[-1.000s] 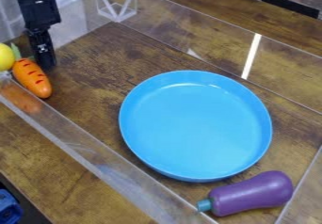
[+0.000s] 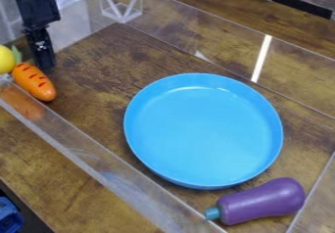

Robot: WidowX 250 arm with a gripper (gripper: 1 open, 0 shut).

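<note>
The black gripper (image 2: 39,46) is at the upper left, low in the back left corner of the clear-walled enclosure, just behind an orange toy carrot (image 2: 34,81). Its fingers are dark and small in view, and nothing shows clearly between them; they look shut. A yellow round toy (image 2: 7,59) sits at the left edge beside the carrot, partly cut off by the frame. A large blue plate (image 2: 202,129) lies right of centre, and a purple toy eggplant (image 2: 258,203) lies at the lower right.
Clear walls (image 2: 105,163) run around the wooden surface. The wood between the gripper and the plate is bare. A blue object (image 2: 8,217) shows at the lower left outside the wall.
The gripper has shifted very slightly at the upper left. The carrot has shifted and turned slightly; the other toys and the plate have not moved.
</note>
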